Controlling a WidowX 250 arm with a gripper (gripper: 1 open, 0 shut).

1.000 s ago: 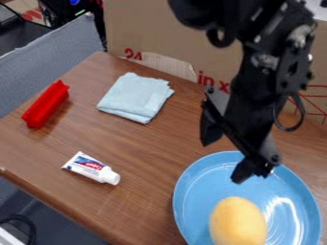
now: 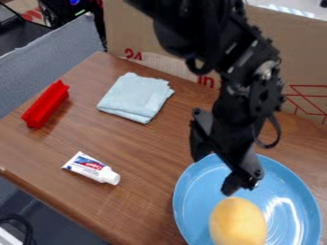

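Observation:
The black gripper (image 2: 220, 165) hangs open over the upper left part of a blue plate (image 2: 289, 215), its fingertips pointing down with nothing seen between them. A yellow oval object (image 2: 238, 223) lies on the plate, below the gripper in the view. Left of the plate, a white toothpaste tube (image 2: 92, 167) lies on the wooden table (image 2: 141, 201). A folded light blue cloth (image 2: 134, 96) lies farther back, and a red cylindrical object (image 2: 46, 103) rests near the table's left edge.
A cardboard box (image 2: 147, 33) stands along the back of the table. The table's left edge drops to a dark area with a cable. Bare wood lies between the cloth, the tube and the plate.
Over the last second the gripper has moved left and somewhat down in the view, toward the upper left of the plate. The objects on the table have not moved.

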